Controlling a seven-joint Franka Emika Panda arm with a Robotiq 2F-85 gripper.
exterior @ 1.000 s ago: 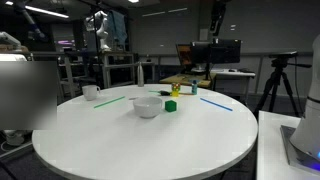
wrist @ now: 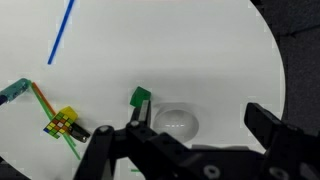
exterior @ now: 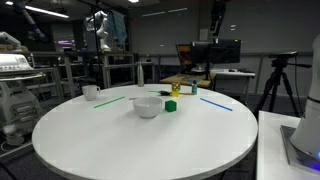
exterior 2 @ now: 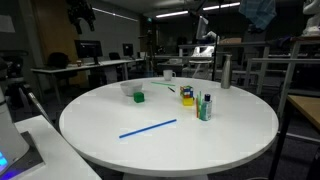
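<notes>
My gripper is open above the round white table, with nothing between its fingers. From high at the right of exterior view 1, the gripper [exterior: 216, 32] hangs well clear of everything on the tabletop. A white bowl [exterior: 149, 107] stands near the middle of the table, a small green cube [exterior: 170, 106] close beside it. In the wrist view the bowl [wrist: 177, 122] appears between the fingers, far below, and the green cube [wrist: 140, 97] lies left of it. A blue stick [exterior 2: 148, 129] rests apart on bare table.
A multicoloured puzzle cube [exterior 2: 187, 95] and a small bottle [exterior 2: 206, 108] stand together near one side. Farther off are a white mug [exterior: 91, 92], a green stick [exterior: 109, 103] and a tall grey bottle [exterior 2: 226, 71]. Much of the white table [exterior: 120, 145] is bare.
A grey patch that covered the left of exterior view 1 a second ago is gone. Neither the arm nor the objects have visibly moved.
</notes>
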